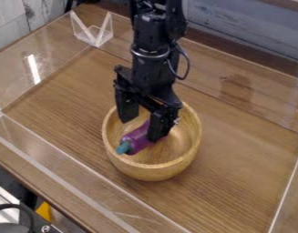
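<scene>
A wooden bowl (176, 160) sits at the middle of the table, with a purple object with a teal tip (138, 140) lying inside it. My black gripper (151, 116) is low over the bowl's back part, above and around the purple object's upper end, and appears open. Its fingers partly hide the object; whether they touch it cannot be told.
The wooden table (242, 168) is clear to the right and left of the bowl. A clear plastic object (93, 27) lies at the back left. The table's edge runs along the left side, with dark space beyond.
</scene>
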